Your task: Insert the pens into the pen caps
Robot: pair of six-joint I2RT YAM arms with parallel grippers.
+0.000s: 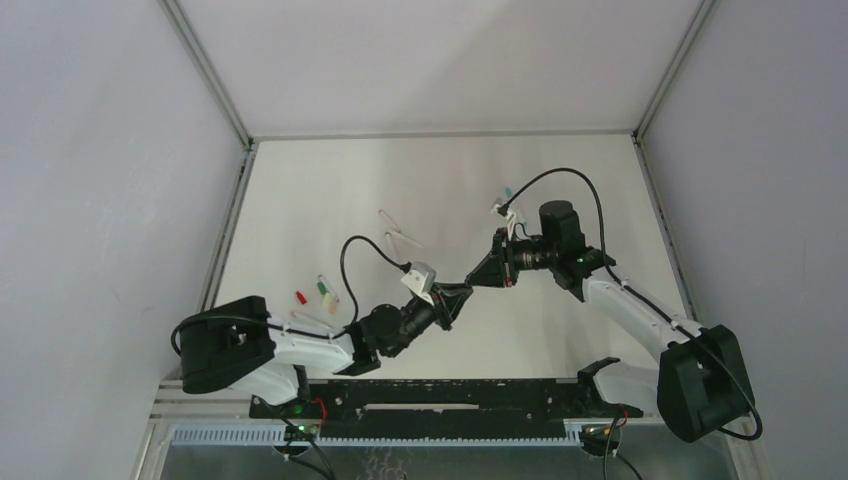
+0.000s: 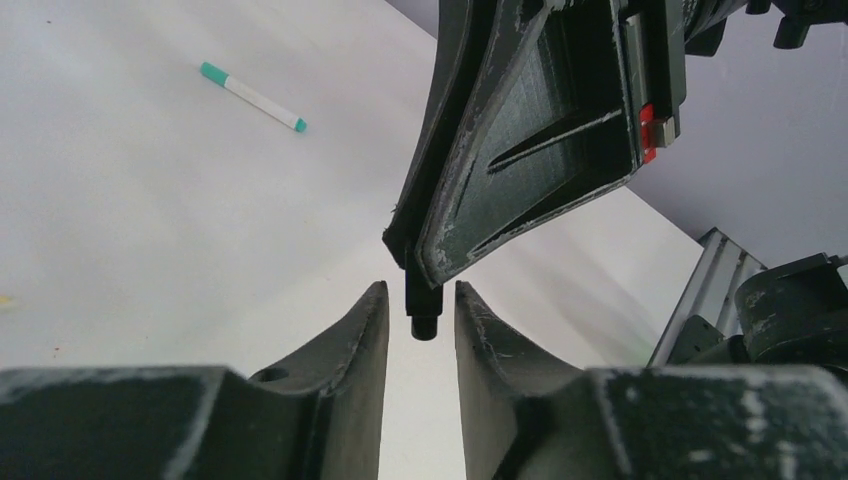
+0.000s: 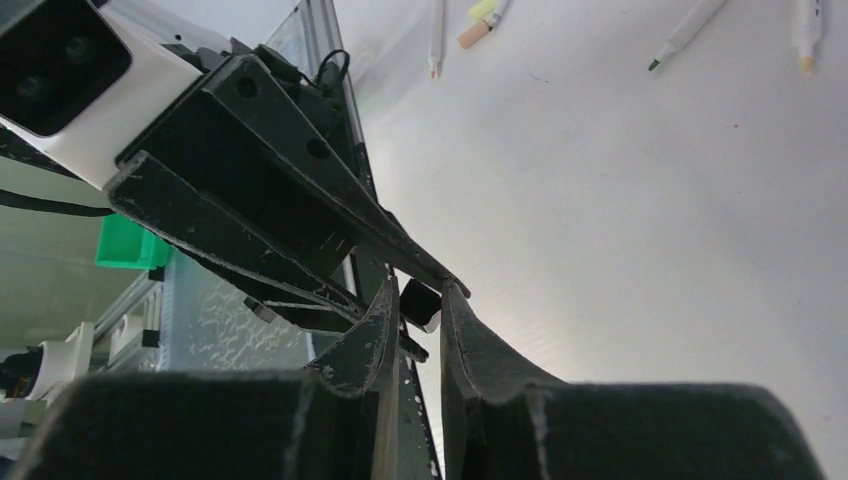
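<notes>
In the left wrist view my right gripper is shut on a small black piece (image 2: 424, 327), by its look a pen cap. My left gripper stands part open, one finger on each side of that piece, with gaps visible. From the right wrist view, the black piece (image 3: 420, 303) shows a pale edge between the tips of my right gripper, and the left gripper's fingers (image 3: 400, 245) reach in from the upper left. Uncapped pens lie on the table: one green-tipped (image 3: 690, 33), one yellow-tipped (image 3: 806, 30), one orange-tipped (image 3: 436, 35).
A red cap (image 1: 301, 297) and a green cap (image 1: 322, 288) lie behind the left arm. Several pale pens (image 1: 405, 239) rest mid-table. A teal-capped pen (image 2: 255, 98) lies at the back right. The table's front middle is clear.
</notes>
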